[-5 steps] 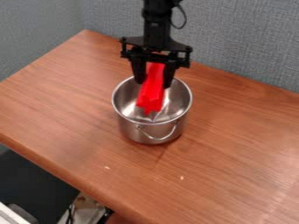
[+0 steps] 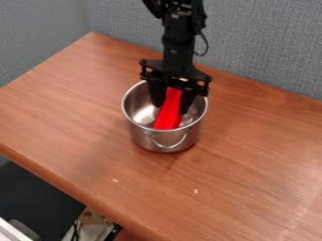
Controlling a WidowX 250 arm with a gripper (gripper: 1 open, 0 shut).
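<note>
A steel pot (image 2: 161, 139) with a wire handle stands on the wooden table. A red elongated object (image 2: 168, 117) lies inside it, tilted. My black gripper (image 2: 174, 90) reaches down into the pot from above, at the red object's upper end; its fingers are mostly hidden, so I cannot tell whether it grips the object.
The wooden table (image 2: 258, 174) is clear around the pot. A grey textured panel (image 2: 265, 47) runs along the back. Past the near left edge are a dark area, cables and a white item.
My gripper has moved down into the pot, and the red object sits lower inside it than before.
</note>
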